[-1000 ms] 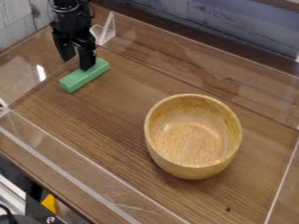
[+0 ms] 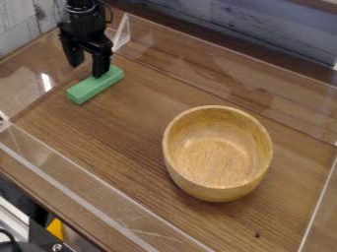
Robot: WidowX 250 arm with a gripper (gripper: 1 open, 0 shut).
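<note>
My black gripper (image 2: pixel 86 55) hangs at the upper left, its fingers open and pointing down just over the far end of a green rectangular block (image 2: pixel 93 86). The block lies diagonally on the wooden surface. Whether the fingertips touch it is unclear.
A large yellow-tan round bowl (image 2: pixel 216 148) stands at the lower right. The middle and upper right of the wooden surface (image 2: pixel 224 54) are clear. A tray edge runs along the left, with dark cables at the lower-left corner.
The gripper has shifted very slightly since about a second ago; the block and bowl look unchanged.
</note>
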